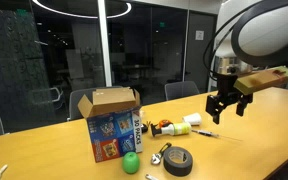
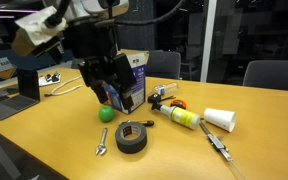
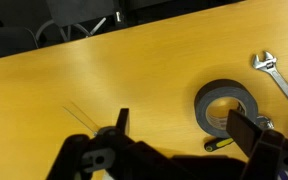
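Note:
My gripper (image 1: 227, 107) is open above the table, with no object between its fingers. A black roll of tape (image 2: 132, 147) lies flat on the wood. In the wrist view the tape roll (image 3: 204, 108) sits below and toward the right finger (image 3: 244, 130), apart from it. A silver wrench (image 3: 276, 76) lies to its right. The green ball (image 1: 131, 163) rests in front of a blue cardboard box (image 1: 108, 140) with open flaps. Farther back are a yellow-white bottle (image 2: 184, 118) and a white cup (image 2: 220, 119), which lies on its side.
A thin grey tool (image 2: 217, 143) lies near the cup. Part of a yellow-and-black item (image 3: 219, 144) shows beside the tape. Chairs (image 1: 182, 90) stand along the far table edge. The table (image 1: 44, 155) left of the box is mostly clear.

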